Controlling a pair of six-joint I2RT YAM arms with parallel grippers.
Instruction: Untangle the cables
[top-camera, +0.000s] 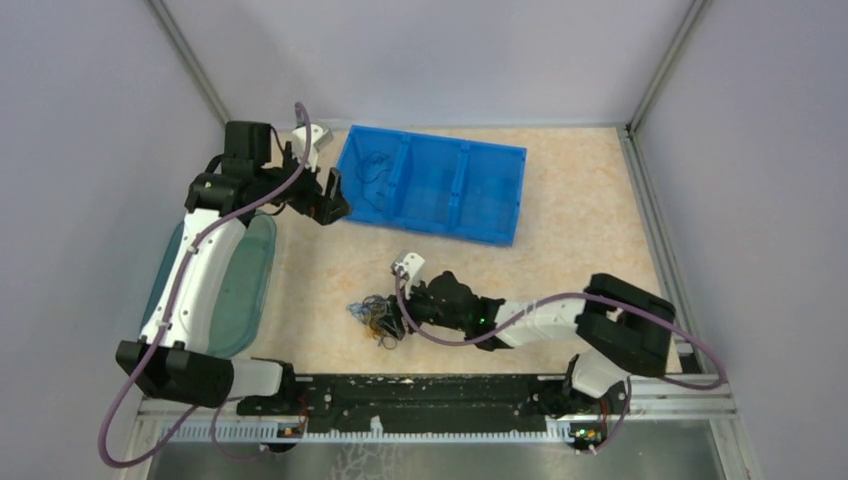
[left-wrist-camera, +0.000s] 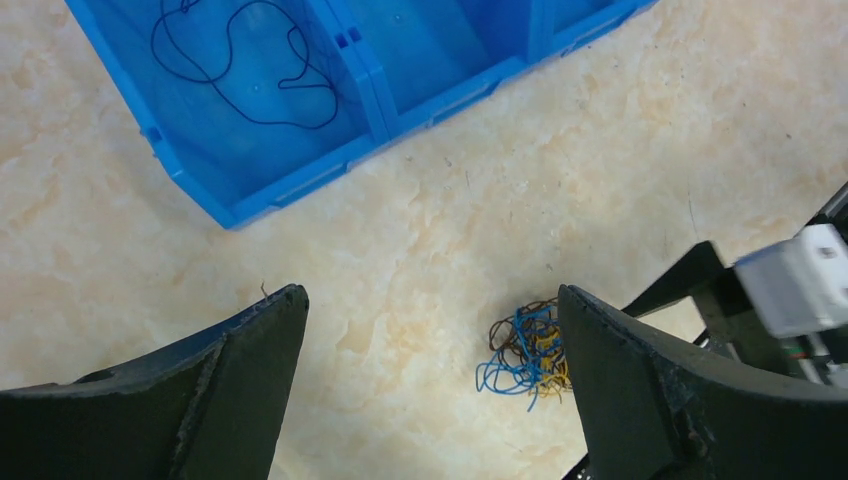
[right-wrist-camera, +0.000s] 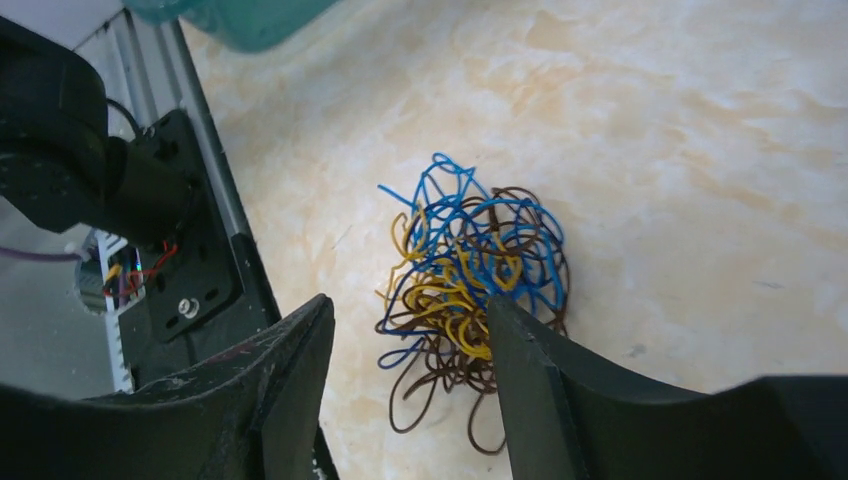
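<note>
A tangle of blue, yellow and brown cables (top-camera: 372, 318) lies on the table at the front middle; in the right wrist view (right-wrist-camera: 470, 280) my right gripper's part open fingers are just above it, one on each side of its lower part. My left gripper (top-camera: 330, 200) stands open at the left front corner of the blue divided bin, with nothing between its fingers. A thin dark cable (left-wrist-camera: 250, 115) lies loose inside the bin's left compartment.
The blue bin (top-camera: 430, 225) stands at the back, its middle and right compartments empty. A green tray (top-camera: 240, 300) is at the left, partly under my left arm. The right of the table is clear.
</note>
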